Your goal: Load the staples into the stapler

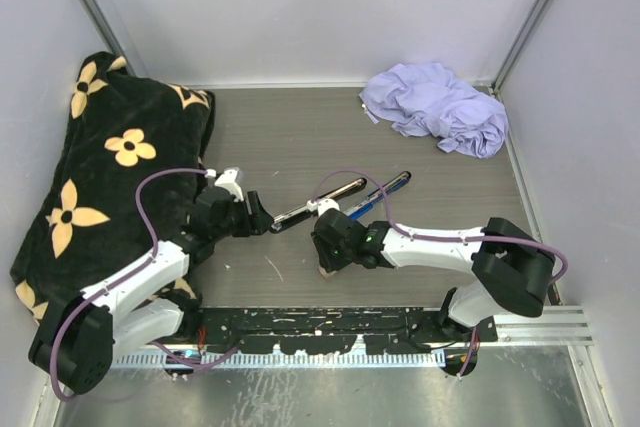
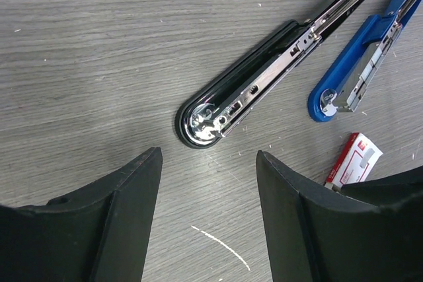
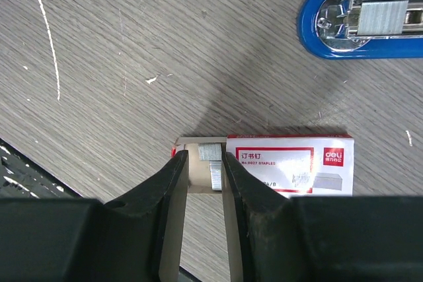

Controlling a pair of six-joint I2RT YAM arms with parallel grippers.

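Observation:
A black stapler [image 2: 264,70] lies opened on the table, with a blue stapler [image 3: 317,18] beside it; a strip of staples sits in the blue one's metal channel. A red-and-white staples box [image 3: 291,166] lies with its tray slid out, showing staple strips [image 3: 210,153]. My right gripper is over that tray, part open, its fingertips around the strips; whether it touches them I cannot tell. My left gripper stands open just short of the black stapler's near end, nothing between its fingers.
A black flowered cushion [image 1: 110,147] fills the left side, and a lilac cloth [image 1: 440,107] lies at the back right. The back middle of the table [image 1: 280,137] is clear.

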